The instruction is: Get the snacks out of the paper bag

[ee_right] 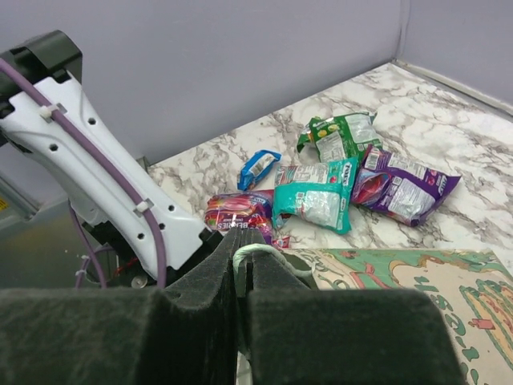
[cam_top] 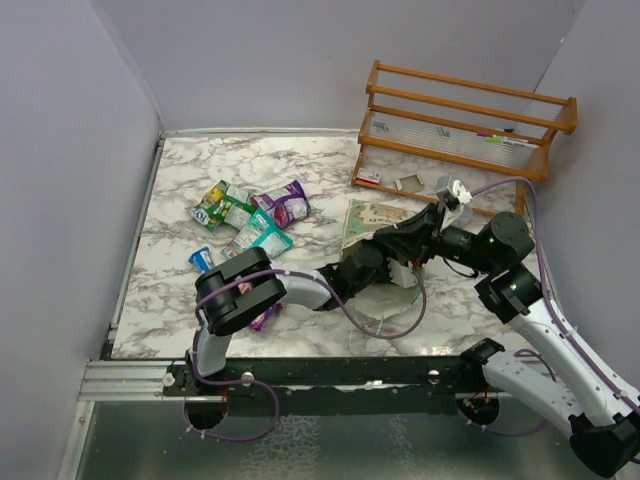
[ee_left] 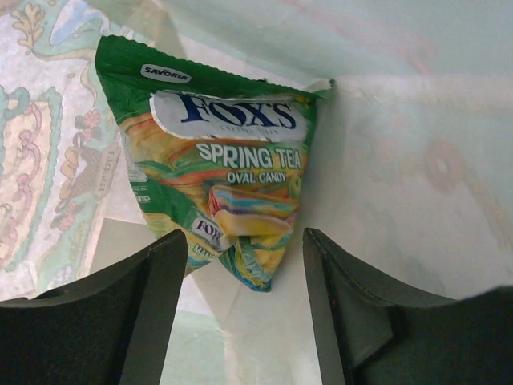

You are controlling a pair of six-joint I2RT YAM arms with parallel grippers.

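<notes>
The paper bag (cam_top: pixel 370 216) lies at the centre right, its rim pinched by my shut right gripper, a pale edge showing between the fingers. My left gripper is inside the bag, open, with a green Fox's Spring Tea candy pack (ee_left: pixel 216 152) lying just beyond its fingertips. From above, the left gripper is largely hidden by the arms and bag. Snack packs lie outside on the marble table: green (ee_right: pixel 341 136), purple (ee_right: pixel 405 188), teal (ee_right: pixel 313 192), small blue (ee_right: pixel 258 168) and berry (ee_right: pixel 236 212).
A wooden rack (cam_top: pixel 465 150) with small items stands at the back right, close to the right arm. Grey walls enclose the table. Bare marble (cam_top: pixel 200 165) shows at the back left.
</notes>
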